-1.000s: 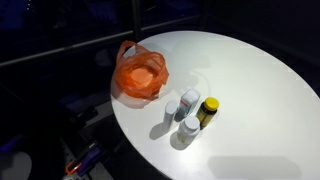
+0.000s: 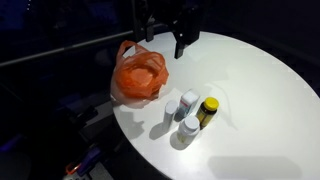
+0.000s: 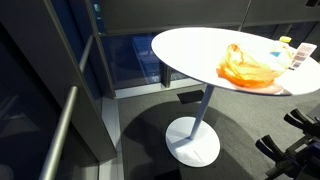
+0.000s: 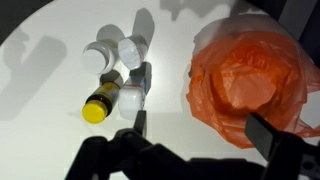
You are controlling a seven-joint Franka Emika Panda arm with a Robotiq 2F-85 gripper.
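My gripper (image 2: 165,42) hangs above the table, its two dark fingers well apart and nothing visible between them. From the wrist view, the open gripper spans the area between the bottles and a crumpled orange plastic bag (image 4: 212,88). That bag (image 2: 135,78) sits with its mouth upward near the table's edge, and no contents can be made out. Grouped nearby are a dark bottle with a yellow cap (image 4: 97,108), a white-capped bottle (image 4: 96,58), another white bottle (image 4: 131,52) and a pale, boxy container (image 4: 131,99).
The round white table (image 2: 262,105) is bare across its right side. Its edge (image 3: 180,66) runs close to the bag, with floor below. The arm's shadow (image 4: 190,8) lies at the top of the wrist view.
The arm and open gripper have come into exterior view 1 from the top, now above the table near the bag. The bag and bottles have not moved.
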